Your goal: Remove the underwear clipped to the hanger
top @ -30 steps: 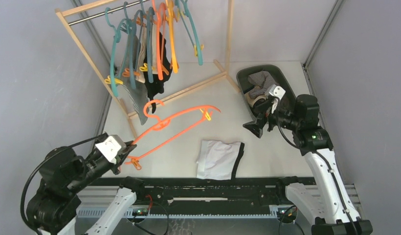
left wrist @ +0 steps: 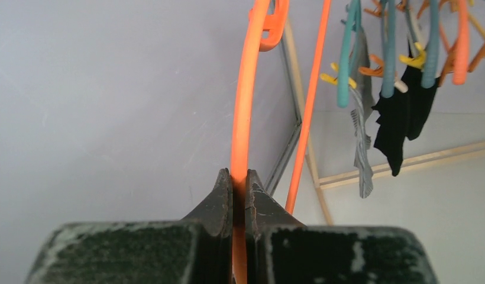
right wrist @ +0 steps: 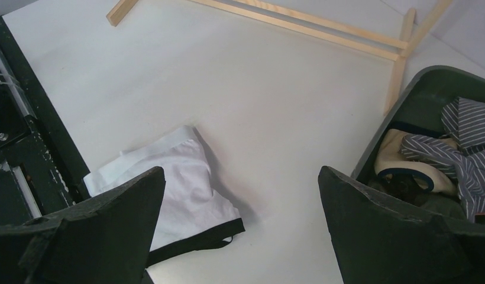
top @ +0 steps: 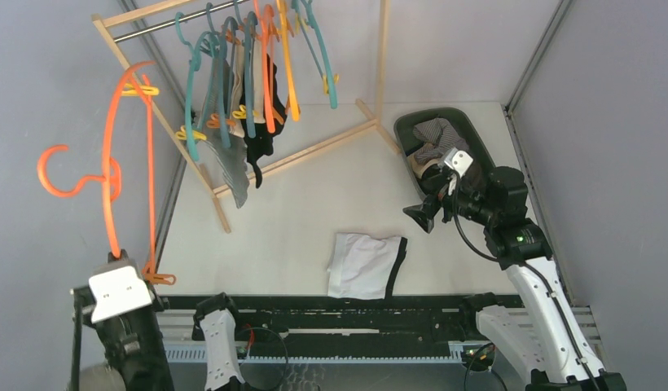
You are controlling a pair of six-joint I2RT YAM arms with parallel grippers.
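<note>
My left gripper is shut on an orange hanger, raised at the far left with its hook turned leftward. A yellow clip and an orange clip sit on the hanger, and no cloth hangs from it. White underwear with a black waistband lies flat on the table near the front edge. Over the table beside the dark green basket, my right gripper stands open, nothing between its fingers; the underwear shows beyond them in the right wrist view.
On the wooden rack at the back hang several coloured hangers, some with grey and black garments. The basket at the back right holds striped and beige cloth. Mid-table is clear.
My left arm has swung left, carrying the orange hanger from over the table to the far left and turning it upright. The right arm barely moved; the underwear stays put.
</note>
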